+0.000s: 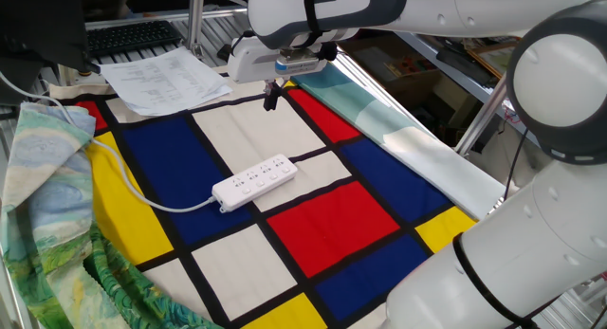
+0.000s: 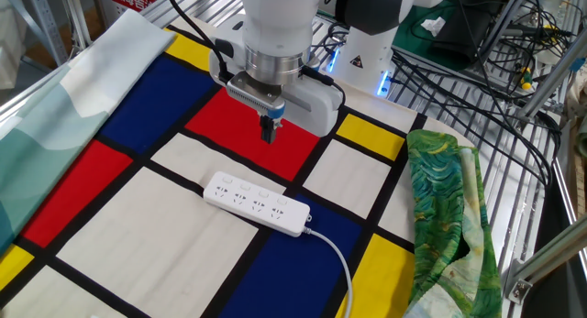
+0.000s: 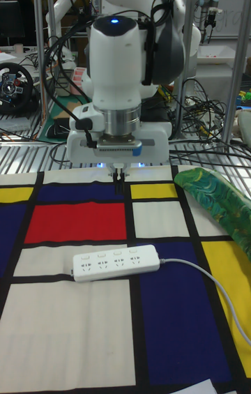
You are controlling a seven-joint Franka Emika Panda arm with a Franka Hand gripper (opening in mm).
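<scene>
A white power strip (image 1: 254,182) with several sockets and switches lies flat on the color-block cloth (image 2: 151,235). Its white cable (image 2: 341,258) leaves one end and runs off across the cloth. My gripper (image 2: 268,135) hangs above the cloth, pointing down, well clear of the strip; in the third exterior view its dark fingertips (image 3: 118,184) are above and behind the strip. The fingers (image 1: 271,103) look close together, and nothing shows between them. The gripper appears shut.
A green painted cloth (image 2: 449,217) lies bunched along one side, and a pale green-white cloth (image 2: 69,139) along the opposite side. Sheets of paper (image 1: 166,81) rest at one corner near a black keyboard (image 1: 133,37). Cloth around the strip is free of other objects.
</scene>
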